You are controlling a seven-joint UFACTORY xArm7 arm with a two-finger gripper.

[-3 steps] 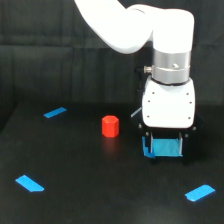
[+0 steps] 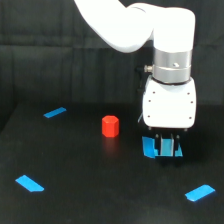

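Note:
My white arm reaches down from the top right, and its gripper point(image 2: 166, 150) points straight down at the right of the dark table. Its dark fingers stand on either side of a light blue piece point(image 2: 166, 147). Whether they press on it is too small to make out. More blue point(image 2: 148, 147) shows just left of the fingers, probably a tape mark on the table, partly hidden by the gripper. Left of the gripper, apart from it, a red block point(image 2: 110, 126) stands on the table.
Blue tape strips lie flat at the back left point(image 2: 55, 112), the front left point(image 2: 29, 184) and the front right point(image 2: 200, 192). A dark curtain point(image 2: 60, 60) hangs behind. The middle and front of the table are otherwise clear.
The fingers have come closer together around the blue piece. More blue now shows beside them. The arm has shifted hardly at all, and the red block has not moved.

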